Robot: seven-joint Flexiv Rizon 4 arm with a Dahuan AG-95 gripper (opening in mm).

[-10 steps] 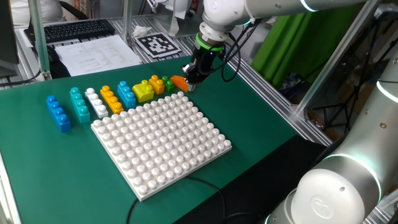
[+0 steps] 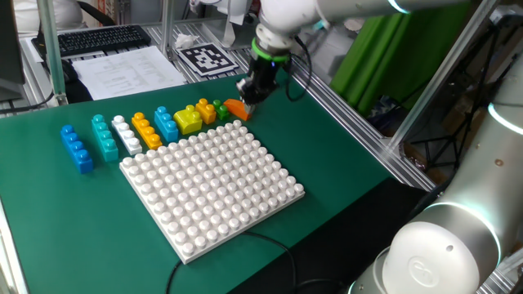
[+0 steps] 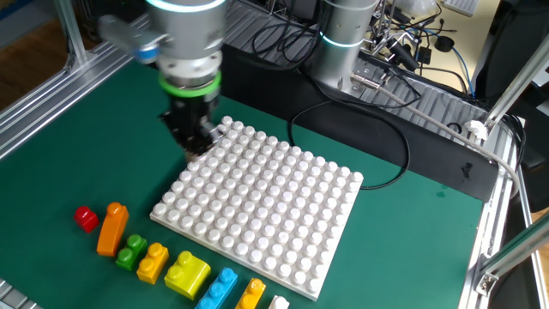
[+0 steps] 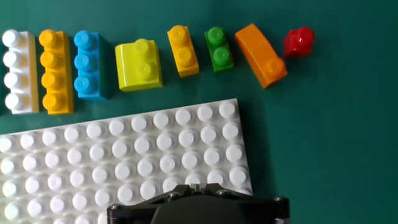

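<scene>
My gripper (image 3: 194,148) hangs above the table by one corner of the white studded baseplate (image 3: 257,206), blurred in exterior view 2. In exterior view 1 the gripper (image 2: 248,100) partly covers the orange sloped brick (image 2: 237,109). Only its black housing shows at the bottom of the wrist view, so whether the gripper is open or shut is unclear. Beyond the plate's edge a row of bricks includes red (image 4: 299,43), orange (image 4: 260,56), green (image 4: 219,48), a short yellow-orange (image 4: 183,51), lime (image 4: 138,65), blue (image 4: 87,66), a long yellow-orange (image 4: 56,71) and white (image 4: 21,71).
Teal (image 2: 105,137) and dark blue (image 2: 77,149) bricks extend the row on the left. The baseplate's studs are bare. A black cable (image 3: 403,154) loops beside the plate. Green tabletop is free to the right of the red brick.
My arm has shifted slightly left and up in exterior view 1 over the last second, and it is now blurred. The bricks and baseplate stay where they were.
</scene>
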